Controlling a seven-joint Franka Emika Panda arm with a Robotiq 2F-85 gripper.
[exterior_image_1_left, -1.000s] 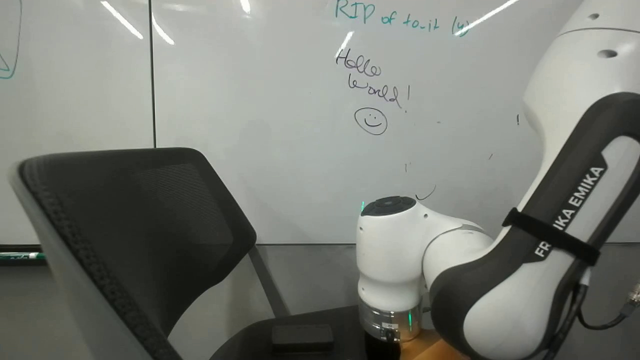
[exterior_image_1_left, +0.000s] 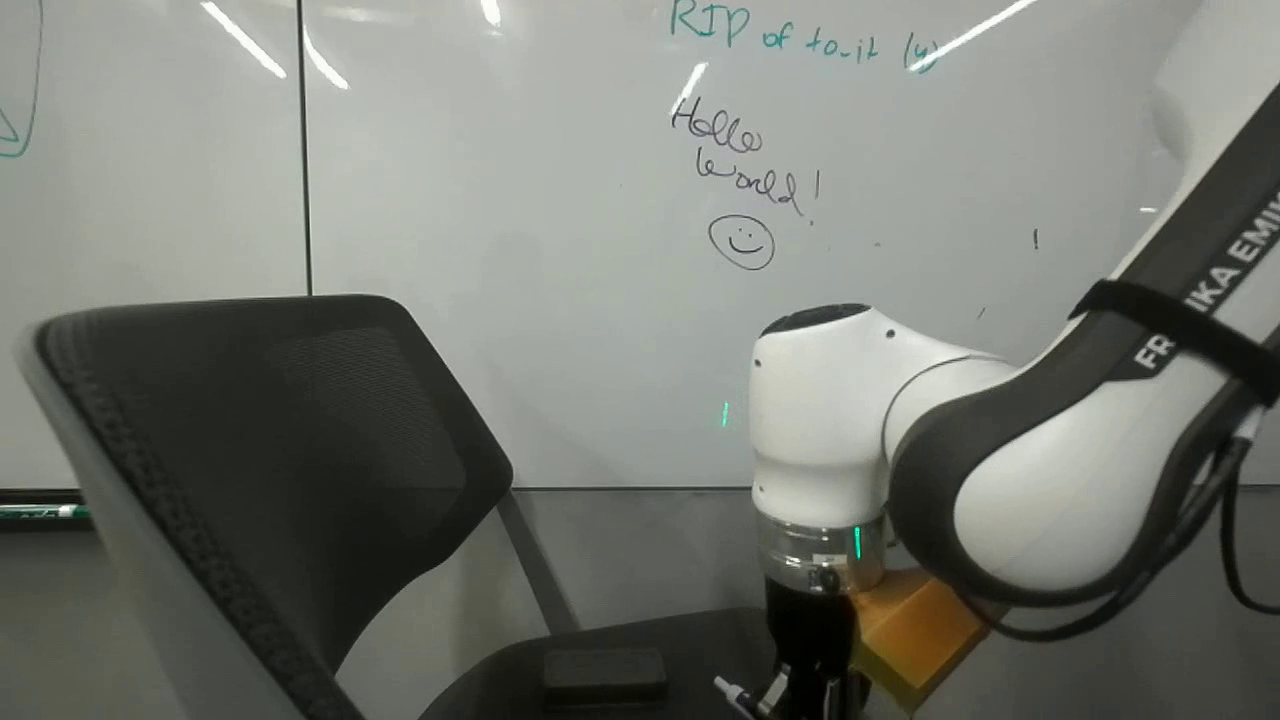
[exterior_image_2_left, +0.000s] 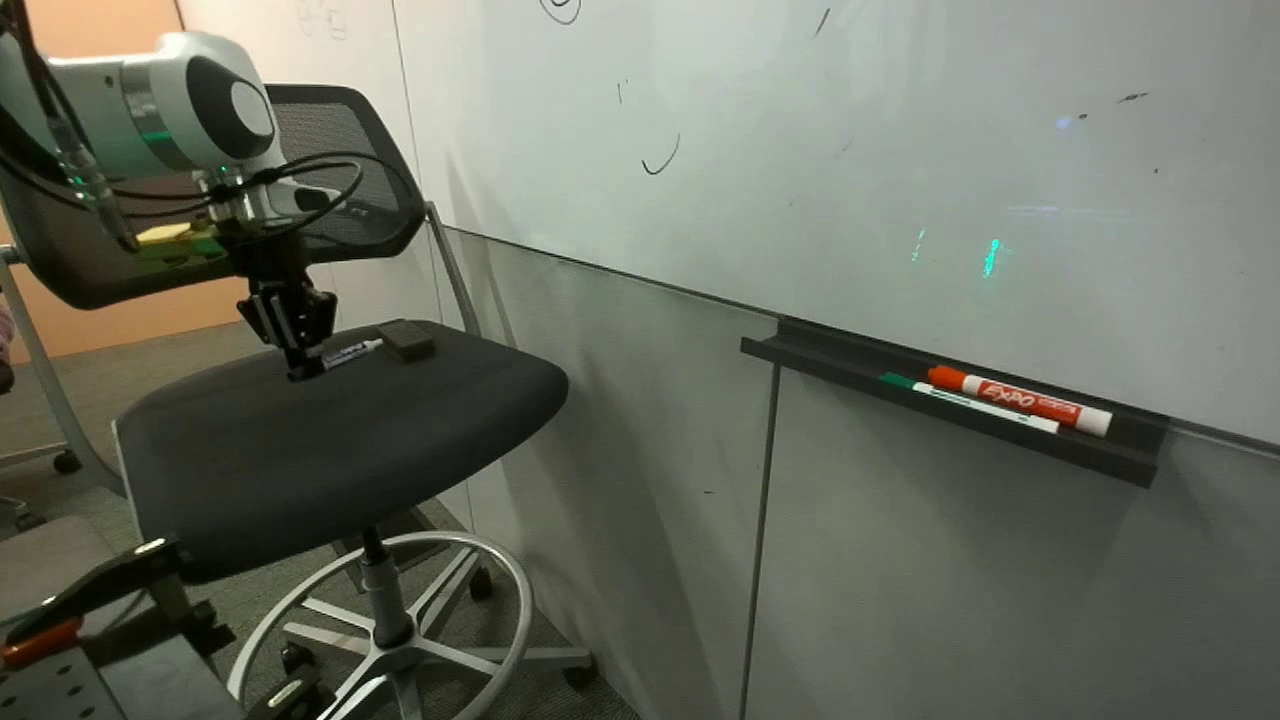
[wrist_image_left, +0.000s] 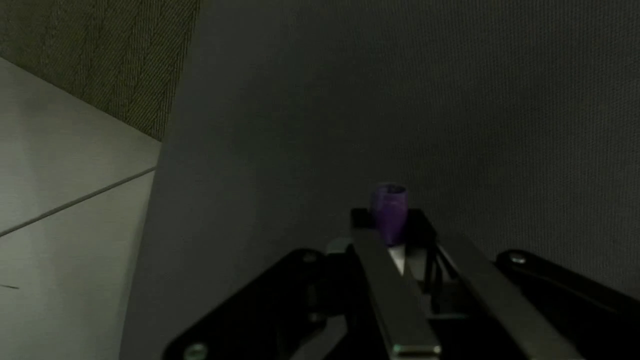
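My gripper is shut on a marker (wrist_image_left: 390, 215), whose purple end pokes out between the fingertips in the wrist view. In exterior view 2 the gripper (exterior_image_2_left: 306, 367) hangs over the chair seat (exterior_image_2_left: 348, 426), and the white barrel of the marker (exterior_image_2_left: 350, 353) sticks out to the right of the fingers. The marker (exterior_image_1_left: 734, 696) also shows left of the gripper in exterior view 1, where the fingertips fall below the frame. A dark eraser block (exterior_image_2_left: 405, 340) rests on the seat close to the marker's far end.
The whiteboard (exterior_image_1_left: 540, 216) with "Hello World!" and a smiley stands behind. Its tray (exterior_image_2_left: 816, 348) carries a red Expo marker (exterior_image_2_left: 1020, 400) and a thin green-capped marker (exterior_image_2_left: 972, 403). The chair's mesh back (exterior_image_1_left: 276, 444) rises left of the arm.
The arm has risen and shifted slightly right in exterior view 1. The marker and more of the gripper's body now show there. The eraser has stayed put.
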